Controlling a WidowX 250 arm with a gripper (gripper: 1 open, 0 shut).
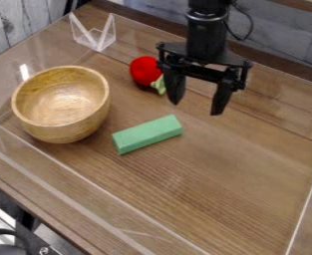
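Observation:
My black gripper (198, 92) hangs over the upper middle of the wooden table, its two fingers spread apart with nothing visible between them. To its left lie a red round object (145, 70) and a small green piece (159, 86) beside it, partly behind the gripper. A green rectangular block (148, 133) lies below and left of the gripper. A wooden bowl (61, 108) stands at the left.
A white wire-like holder (92, 33) sits at the top left. Black cables show at the lower left corner. The right and front of the table (225, 189) are clear.

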